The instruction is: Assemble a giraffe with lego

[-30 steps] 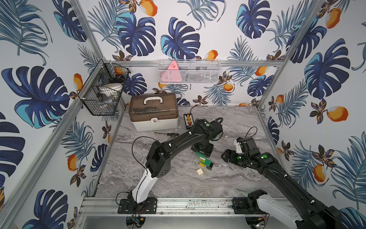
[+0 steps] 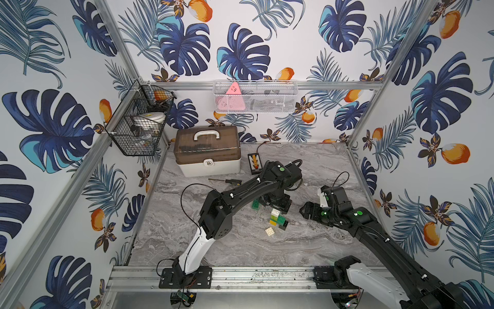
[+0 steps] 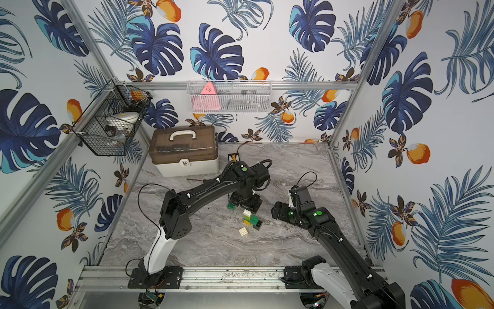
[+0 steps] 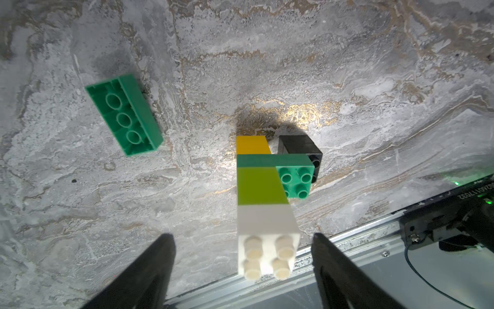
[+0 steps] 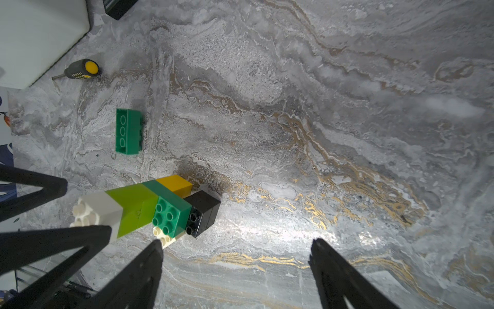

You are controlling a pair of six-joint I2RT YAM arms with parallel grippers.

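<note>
A stack of yellow, dark green, lime and white bricks (image 4: 261, 185) stands on the marble table, a black brick (image 5: 204, 211) against its side. My left gripper is open above it, its blurred fingertips either side of the white top brick. A loose green brick (image 4: 123, 116) lies apart, studs hidden. A cream piece (image 2: 269, 231) lies in front of the stack. My right gripper is open and empty, to the stack's right, over bare table.
A screwdriver (image 5: 79, 69) lies behind the bricks. A lidded toolbox (image 2: 208, 154) and a small dark-framed screen (image 2: 255, 162) stand at the back. The table's right side is mostly clear.
My left gripper has shifted slightly rightward, and the loose green brick has fallen from the top of the stack to the table on the left, baring the stack's white top. The right arm has barely moved.
</note>
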